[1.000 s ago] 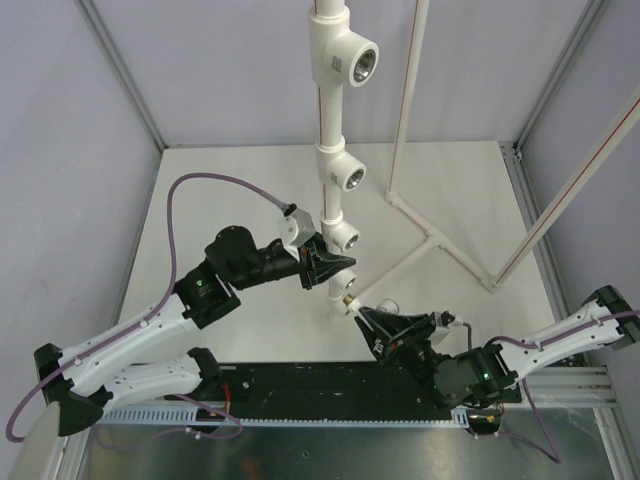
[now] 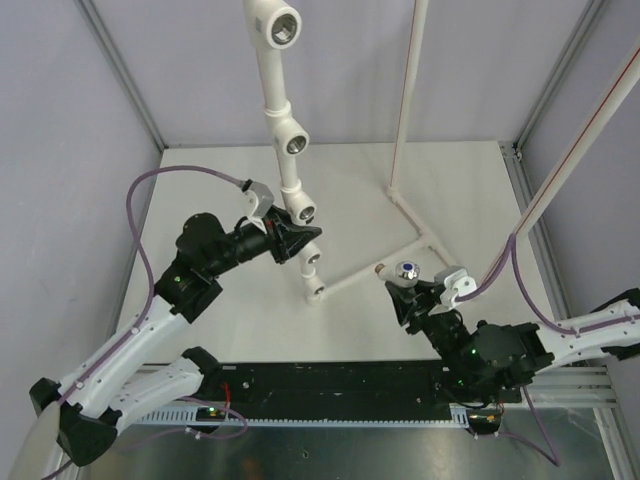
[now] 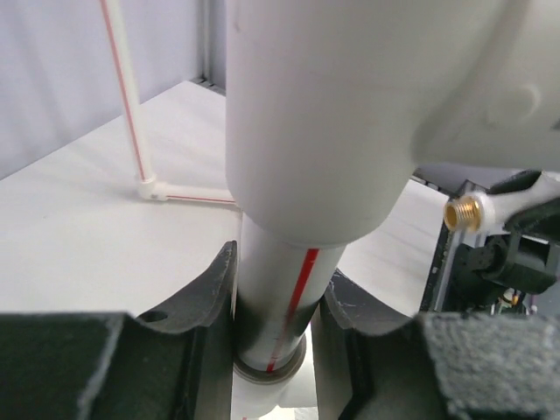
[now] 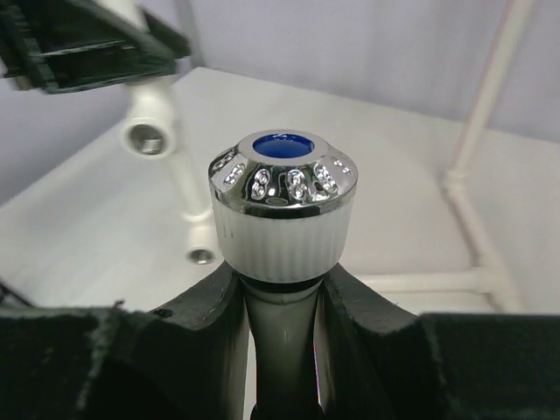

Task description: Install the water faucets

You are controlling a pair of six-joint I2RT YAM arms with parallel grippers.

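Observation:
A white upright pipe [image 2: 272, 82] with several metal-lined sockets [image 2: 295, 144] runs up the left-middle of the top view. My left gripper [image 2: 302, 240] is shut on its lower part; in the left wrist view the pipe [image 3: 284, 289] with its red line passes between the black fingers. To the right, my right gripper [image 2: 402, 292] is shut on a faucet. That faucet's chrome head with a blue cap [image 4: 283, 175] points up above the fingers in the right wrist view. Its brass threaded end [image 3: 461, 213] shows in the left wrist view, apart from the pipe.
The frame's base pipes [image 2: 375, 265] lie on the white table [image 2: 220, 310], with two more uprights [image 2: 408, 95] behind and at right [image 2: 570, 150]. Purple hoses [image 2: 130, 215] loop from both arms. Open table lies at front middle.
The upright pipe has shifted left and leaned, along with my left gripper. My right gripper has drawn away from the pipe to the right and turned, with the faucet still in it.

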